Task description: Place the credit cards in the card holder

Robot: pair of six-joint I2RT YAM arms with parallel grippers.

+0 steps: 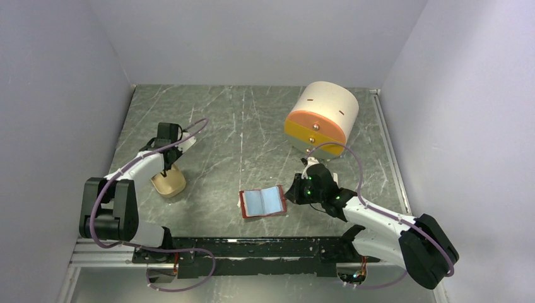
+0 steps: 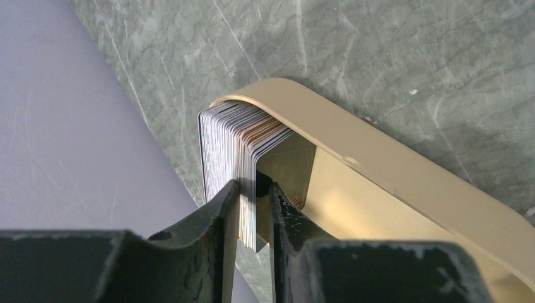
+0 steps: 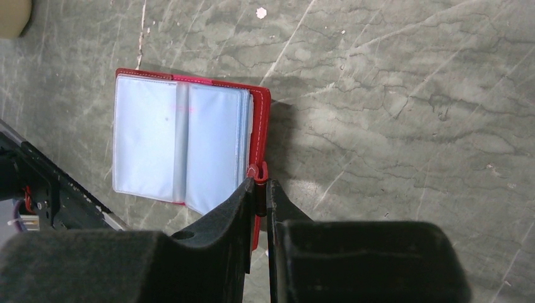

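Note:
Upright cards stand packed in one end of a tan box. Around the near end of the stack, my left gripper is part open; a card edge shows between its fingers, with a gap beside it. In the top view, this gripper is over the box. The red card holder lies spread open, its pale clear sleeves facing up. My right gripper has its fingers close on both sides of the holder's red edge, near a small tab.
A rounded cabinet with orange and yellow fronts stands at the back right. The grey marble table is clear in the middle. A wall rises close to the left of the card box.

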